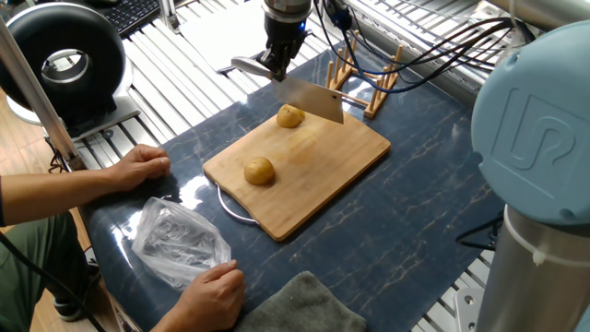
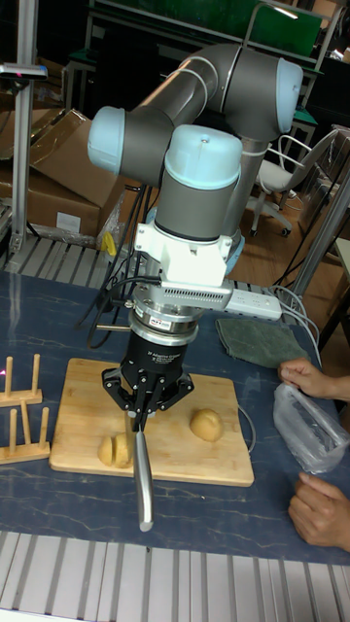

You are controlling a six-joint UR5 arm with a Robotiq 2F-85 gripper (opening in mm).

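Note:
A cleaver with a metal handle (image 2: 144,482) and a broad blade (image 1: 313,99) is held by my gripper (image 1: 277,70), whose fingers are shut on it. In exterior view 1 the blade hangs over the far part of the wooden cutting board (image 1: 313,171), overlapping the view of one potato (image 1: 289,116). Seen from exterior view 3, that potato (image 2: 122,450) shows a dividing line, as if in two pieces; the blade is almost edge-on just beside it. Whether blade and potato touch, I cannot tell. Another potato (image 1: 259,171) rests apart, nearer the board's handle end.
A wooden rack (image 1: 373,92) with pegs stands beyond the board. A person's hands (image 1: 210,297) rest at the table's side near a clear plastic bag (image 1: 180,242). A grey-green cloth (image 1: 302,306) lies close by. Dark marbled tabletop (image 1: 406,198) is bare on the board's right.

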